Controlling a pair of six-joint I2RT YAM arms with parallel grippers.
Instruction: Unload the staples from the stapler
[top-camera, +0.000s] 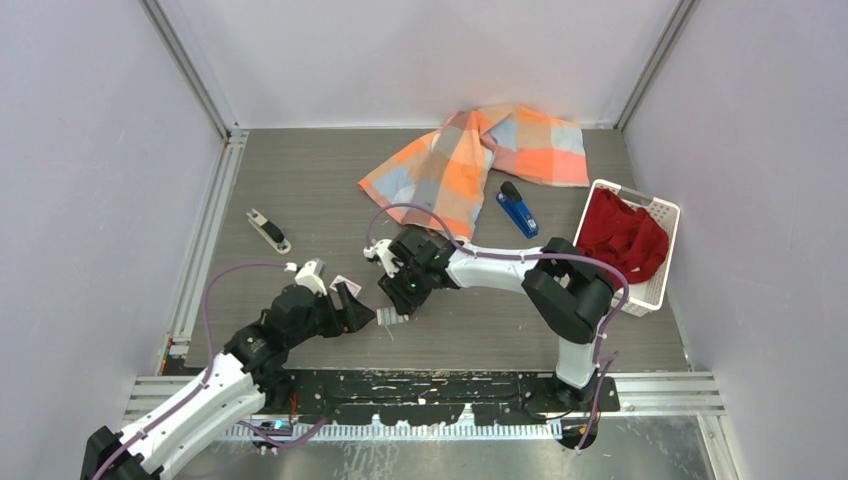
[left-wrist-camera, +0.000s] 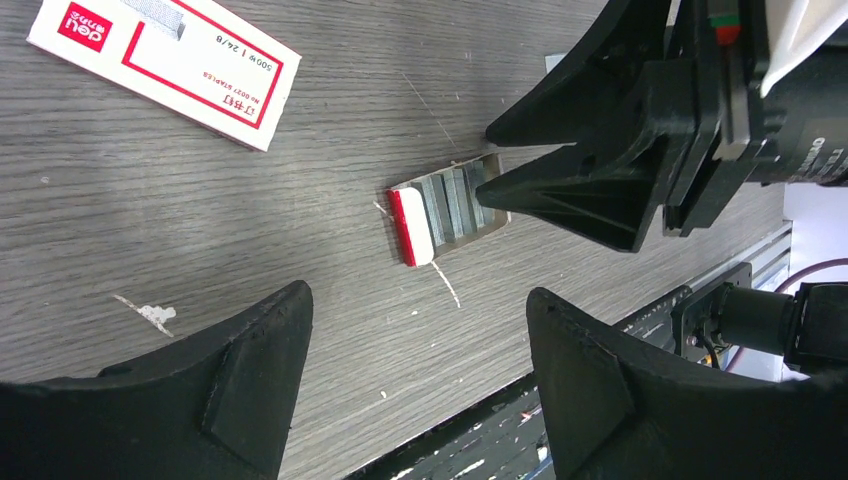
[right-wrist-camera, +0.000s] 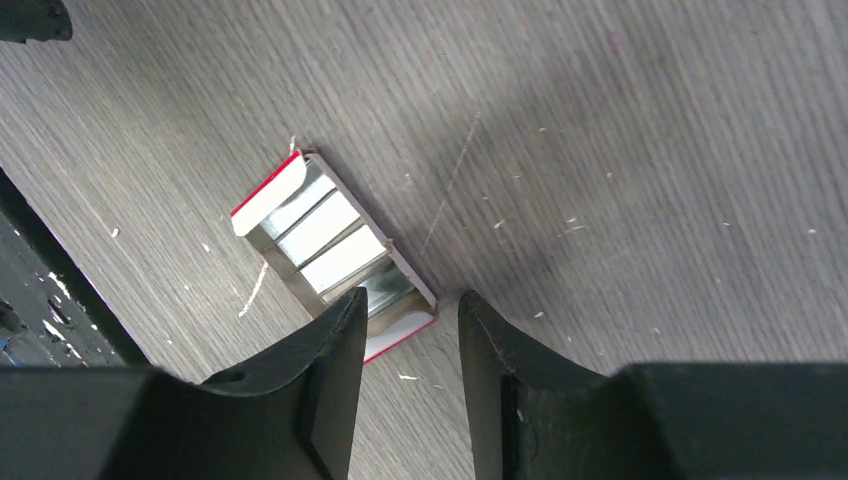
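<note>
An open staple box (right-wrist-camera: 330, 240) with rows of staples lies on the wooden table (right-wrist-camera: 650, 180). My right gripper is low over its end, part open, fingertips a small gap apart beside the box's rim. My left gripper stands open just short of the box, empty. A closed deli staple box (left-wrist-camera: 165, 65) lies behind it. A pale stapler (top-camera: 268, 230) lies at the left; a blue stapler (top-camera: 517, 210) lies toward the back right.
A checked cloth (top-camera: 450, 160) covers the back middle. A white basket (top-camera: 652, 295) with red fabric stands at the right. The front edge borders a black rail.
</note>
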